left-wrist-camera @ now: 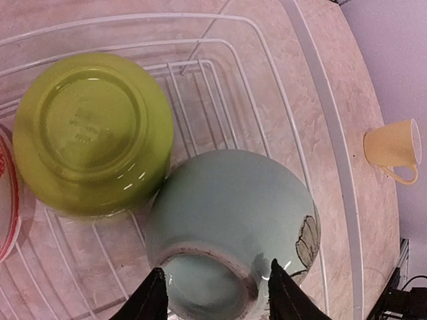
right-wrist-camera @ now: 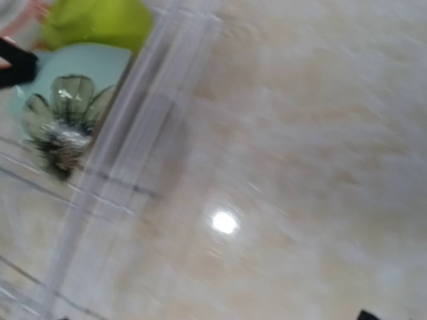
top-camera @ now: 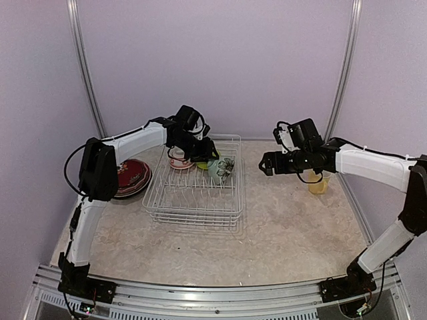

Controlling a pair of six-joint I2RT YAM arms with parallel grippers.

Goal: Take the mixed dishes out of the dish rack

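Note:
The wire dish rack [top-camera: 193, 213] holds a red-and-white bowl [top-camera: 179, 163], a green bowl [left-wrist-camera: 93, 127] and a pale blue-green bowl [left-wrist-camera: 227, 200] with a flower pattern [right-wrist-camera: 63, 120], all toward its back. My left gripper is over the blue-green bowl, its fingers apart at either side of the bowl's foot, partly open. My right gripper [top-camera: 272, 163] stands open above the counter right of the rack; only its fingertips show at the bottom edge of its wrist view.
Dark red plates [top-camera: 133, 175] lie left of the rack. A yellow mug [top-camera: 317, 188] sits at the right, below the right arm. The front and right of the counter [top-camera: 280, 247] are mostly clear.

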